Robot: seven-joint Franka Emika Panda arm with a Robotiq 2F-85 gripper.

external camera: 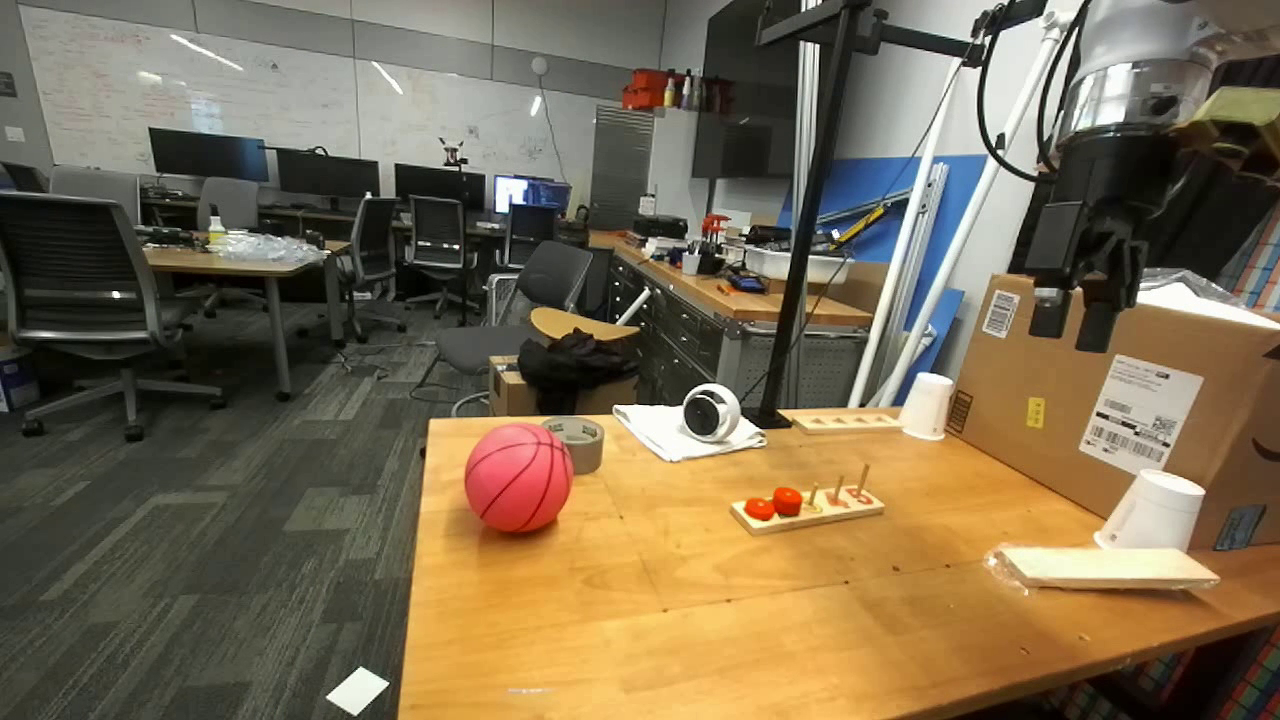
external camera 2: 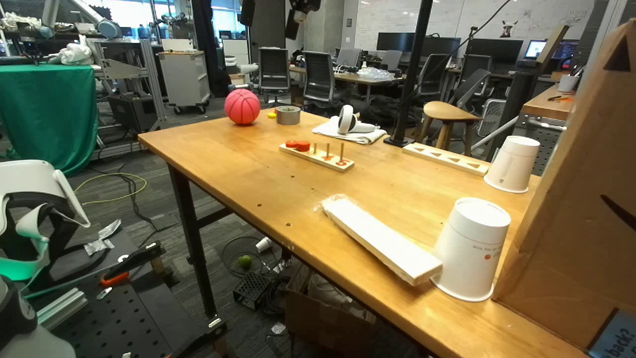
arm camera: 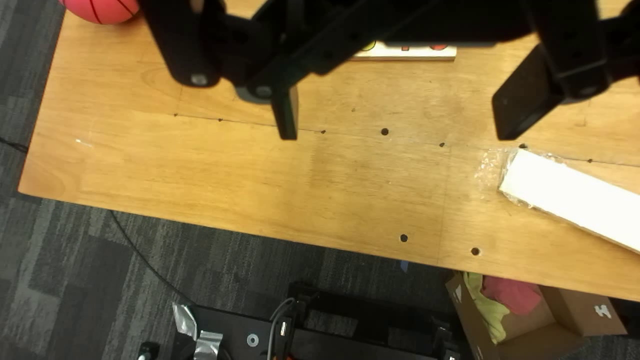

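Note:
My gripper hangs high above the table, open, with bare wood showing between its wide-apart fingers. In exterior view 1 the same gripper (external camera: 1070, 326) is at the upper right, in front of the cardboard box. A wooden peg board (external camera: 807, 509) lies mid-table with red rings (external camera: 787, 500) stacked at one end and bare pegs at the other. In the wrist view the gripper body covers most of that board (arm camera: 408, 54). Towards the table's left end sits a pink basketball (external camera: 518, 476), far from the gripper.
A grey tape roll (external camera: 584, 446), a white cloth (external camera: 672, 434) bearing a white round device (external camera: 710, 413), and a slotted wooden strip (external camera 2: 445, 158) line the back. White cups (external camera 2: 474, 247) stand upside down by the cardboard box (external camera: 1080, 384). A wrapped plank (external camera 2: 381, 238) lies near the front edge.

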